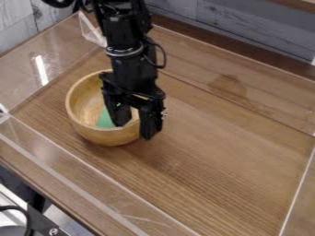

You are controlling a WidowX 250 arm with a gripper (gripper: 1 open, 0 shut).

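A black robot arm reaches down from the top of the camera view to a round tan wooden bowl [87, 111] at the left middle. My gripper [133, 115] is low over the bowl's right side, its dark fingers around the rim area and apparently open. Inside the bowl, a green object [106, 118] is partly hidden behind the gripper. Whether the fingers touch the bowl or the object is not clear.
The wooden table [222, 157] is clear to the right and front. A raised, clear plastic edge runs along the back. A black cable [13, 212] lies at the lower left.
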